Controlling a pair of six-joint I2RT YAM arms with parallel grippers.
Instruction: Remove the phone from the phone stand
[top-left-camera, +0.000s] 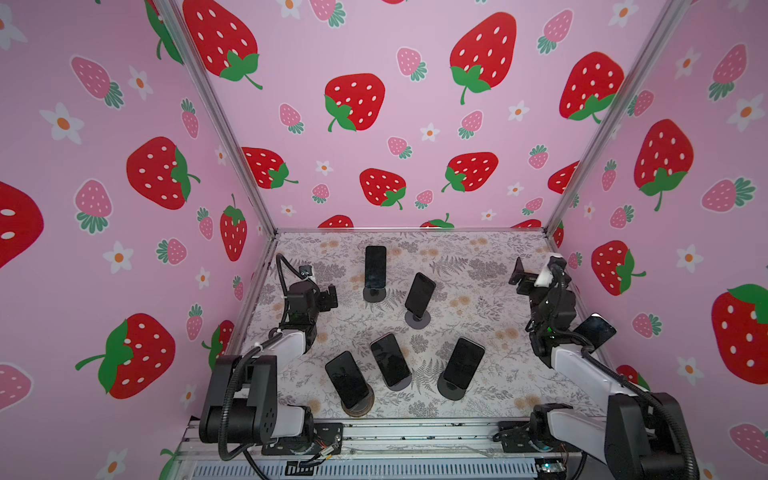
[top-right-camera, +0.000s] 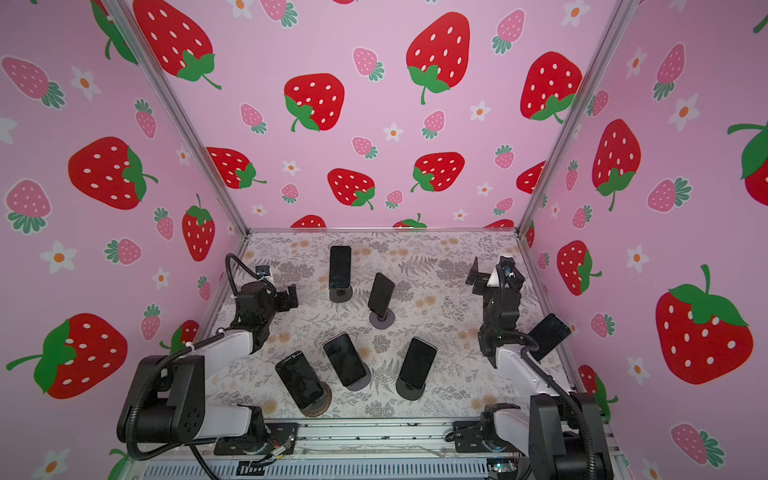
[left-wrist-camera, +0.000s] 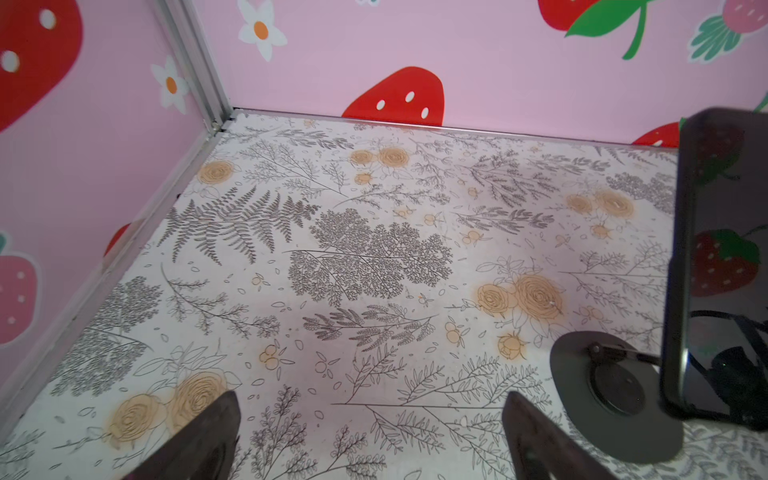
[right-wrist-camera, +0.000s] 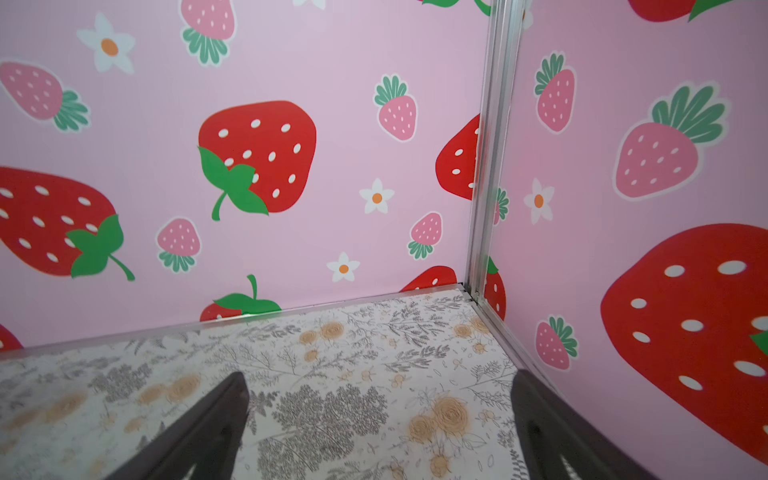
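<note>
Several black phones lean on round-based stands across the table. One phone (top-left-camera: 375, 266) is at the back left, another (top-left-camera: 420, 294) near the middle. Toward the front are a left phone (top-left-camera: 346, 379), a centre phone (top-left-camera: 390, 361) and a right phone (top-left-camera: 464, 364). One more phone (top-right-camera: 549, 336) is by the right wall, partly behind the right arm, with its stand hidden. My left gripper is open and empty, left of the back-left phone; that phone's edge and stand (left-wrist-camera: 616, 392) show at the right of the left wrist view. My right gripper is also open and empty.
Patterned cloth covers the table (top-left-camera: 488, 280), with bare room at the back right and between the middle phone and the right arm. Pink strawberry walls (top-left-camera: 432, 104) close in the back and both sides. A metal rail (top-left-camera: 416, 428) runs along the front.
</note>
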